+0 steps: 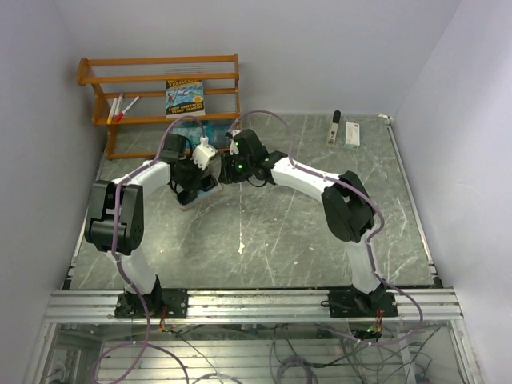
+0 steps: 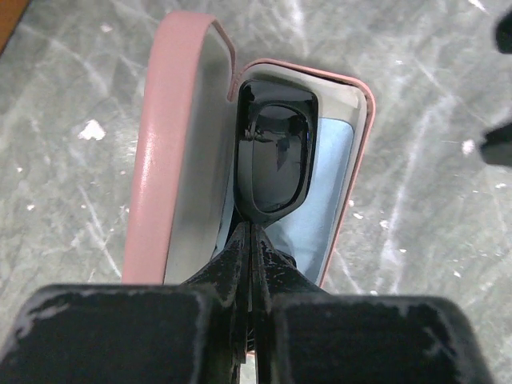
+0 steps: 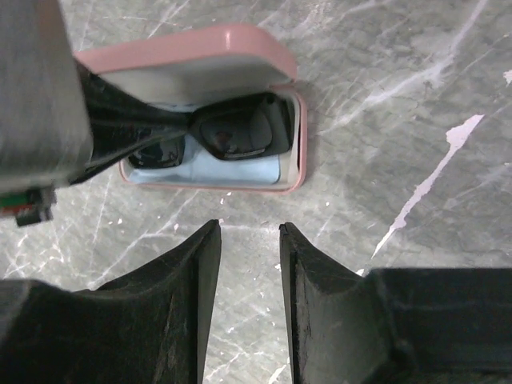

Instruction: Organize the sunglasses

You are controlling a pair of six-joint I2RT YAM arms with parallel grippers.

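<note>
The pink-rimmed glasses case lies with its lid raised, pale blue lining inside. Dark sunglasses rest in it; one lens shows clearly in the left wrist view, and both lenses show in the right wrist view. My left gripper is shut on the middle of the sunglasses, its fingers reaching down into the case. In the top view the case is partly covered by the left arm. My right gripper is part open and empty, beside the case's open side and apart from it.
Behind the case stands a wooden rack holding a book and several markers. A dark-and-white object and a small white box lie at the back right. The table's middle and right are mostly clear.
</note>
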